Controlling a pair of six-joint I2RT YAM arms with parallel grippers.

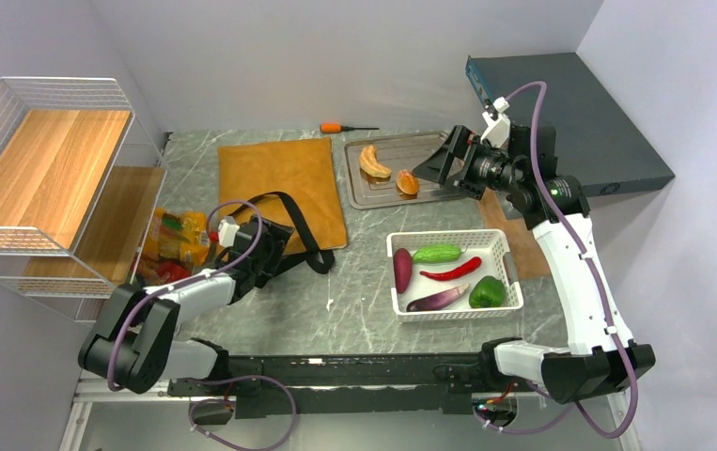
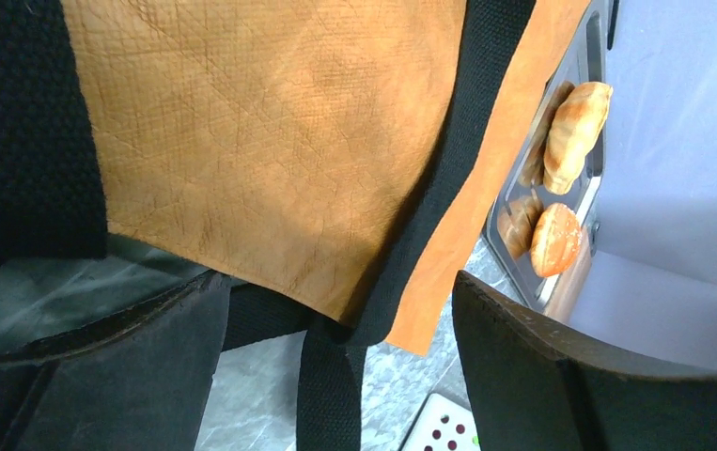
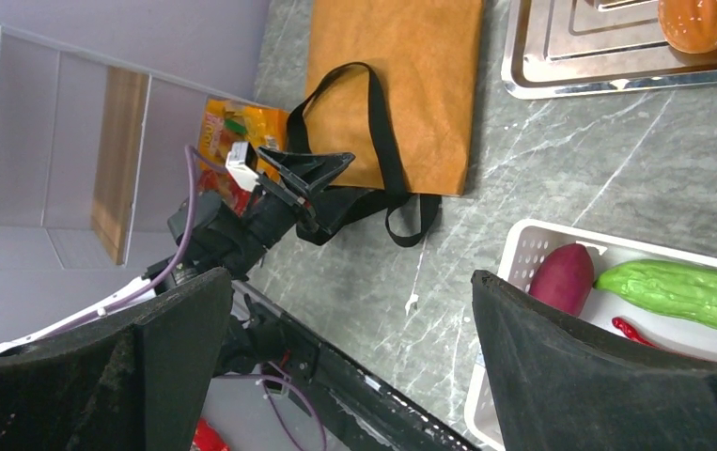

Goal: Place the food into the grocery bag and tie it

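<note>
An orange-brown grocery bag point(image 1: 284, 174) with black straps lies flat on the table, left of the middle. My left gripper is over the bag's near edge with its fingers apart; a black strap point(image 2: 448, 160) and the bag's edge show beyond the gap, and nothing is clearly gripped. Bread point(image 1: 373, 162) and an orange-coloured bun point(image 1: 408, 181) sit on the metal tray point(image 1: 364, 200). My right gripper point(image 1: 441, 167) hangs beside the bun, open and empty; in the right wrist view its fingers point(image 3: 119, 366) are wide apart.
A white basket point(image 1: 458, 316) of vegetables stands front right. Yellow packets point(image 1: 176, 237) lie between the wire shelf point(image 1: 63, 178) and the bag. An orange-handled screwdriver point(image 1: 333, 128) lies at the back. Bare table point(image 1: 354, 291) shows left of the basket.
</note>
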